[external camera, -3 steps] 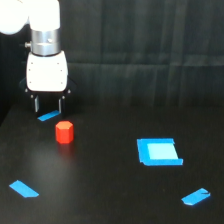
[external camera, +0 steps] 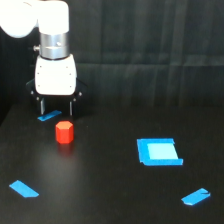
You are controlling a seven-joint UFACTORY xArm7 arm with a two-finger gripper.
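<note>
A white robot arm reaches down from the top left, its gripper (external camera: 56, 100) hanging just above and behind a small red block (external camera: 65, 132) on the black table (external camera: 115, 190). The two dark fingers stand apart with nothing visible between them. To the right, a blue-taped square (external camera: 145, 150) with a pale centre lies flat on the table.
Short strips of blue tape lie at the front left (external camera: 24, 188), front right (external camera: 196, 197) and under the gripper (external camera: 49, 115). A dark curtain hangs behind. The middle and front of the table are otherwise clear.
The arm and gripper have moved slightly to the right. The red block and the tape have not moved.
</note>
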